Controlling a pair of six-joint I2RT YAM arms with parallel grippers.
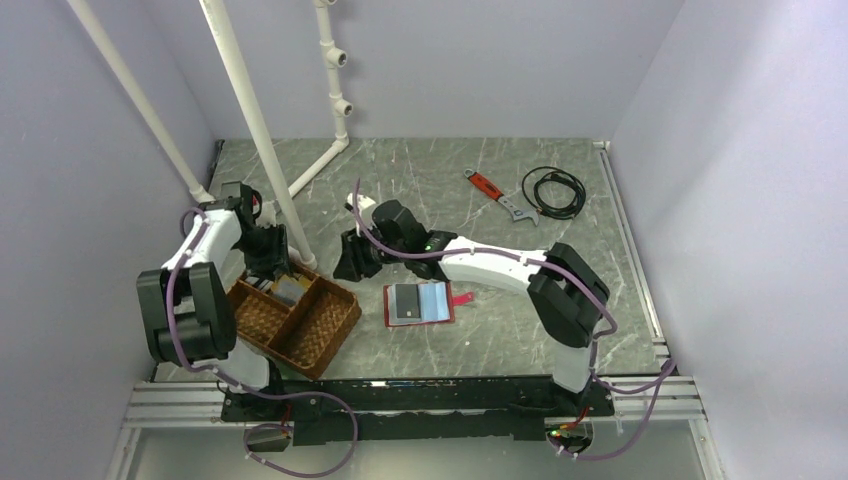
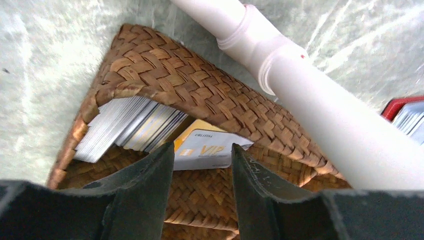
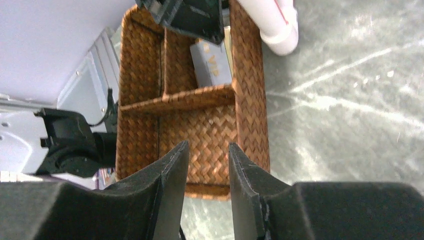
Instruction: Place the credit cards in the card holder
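In the left wrist view, a white-and-yellow card marked VIP (image 2: pixel 206 150) leans in a basket compartment beside a row of upright cards (image 2: pixel 112 127). My left gripper hovers over it, open, its fingertips appearing on either side of the VIP card. The card holder (image 1: pixel 418 304), red-edged with a dark grey card or pocket on its left half, lies flat and open on the table in the top view. Up and left of the holder is my right gripper, fingers apart with nothing between them.
The woven basket (image 1: pixel 352 305) has several compartments; the front right one is empty. A white pipe (image 1: pixel 262 130) rises right behind it. An adjustable wrench (image 1: pixel 490 187) and a coiled black cable (image 1: pixel 573 205) lie at the back right. Around the holder the table is bare.
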